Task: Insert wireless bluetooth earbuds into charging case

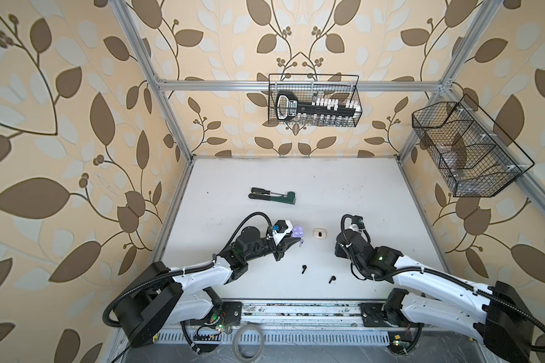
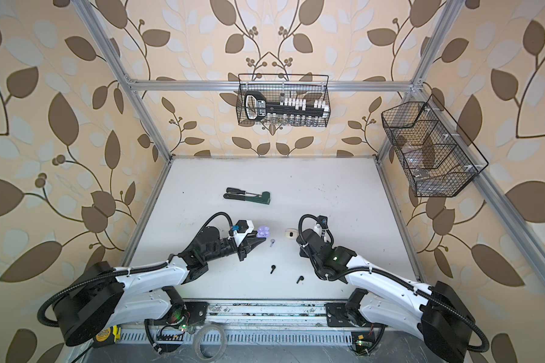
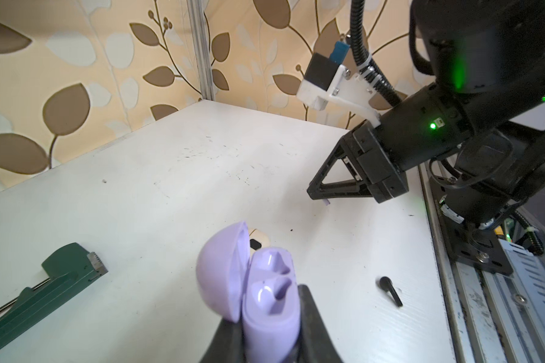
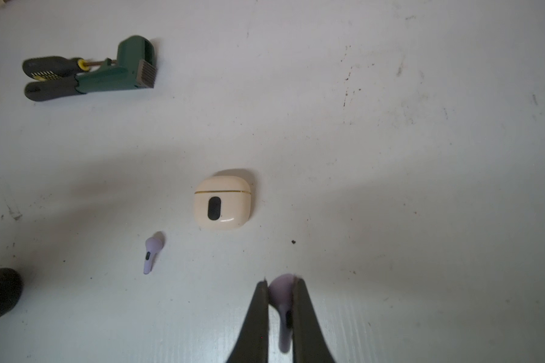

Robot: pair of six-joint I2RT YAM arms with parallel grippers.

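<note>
My left gripper [image 1: 293, 237] is shut on an open lilac charging case [image 3: 271, 302] with two empty wells. My right gripper is shut on a lilac earbud [image 4: 282, 289], held above the table. Another lilac earbud [image 4: 153, 245] lies on the table near a closed cream case [image 4: 222, 210]. Two black earbuds [image 1: 304, 268] lie nearer the front edge.
A green tool with a screwdriver [image 1: 279, 197] lies at the back left of the white table. Wire baskets [image 1: 315, 103] hang on the frame above. The back of the table is mostly clear.
</note>
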